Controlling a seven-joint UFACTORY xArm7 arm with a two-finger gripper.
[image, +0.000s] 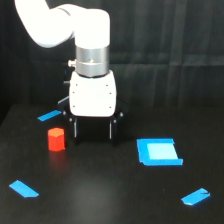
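Observation:
A red hexagonal block (56, 139) sits on the dark table at the left. Just to its right and a little above table level, my white gripper (93, 132) points down. Its dark fingers stand well apart with nothing visible between them, so it is open. The fingertips are hard to make out against the black surface. Toward the right lies a pale square edged in blue (161, 152), with nothing on it.
Blue tape strips mark the table at back left (49, 115), front left (23, 188) and front right (195, 197). Bare table lies between the block and the square, and a dark curtain (160, 55) hangs behind.

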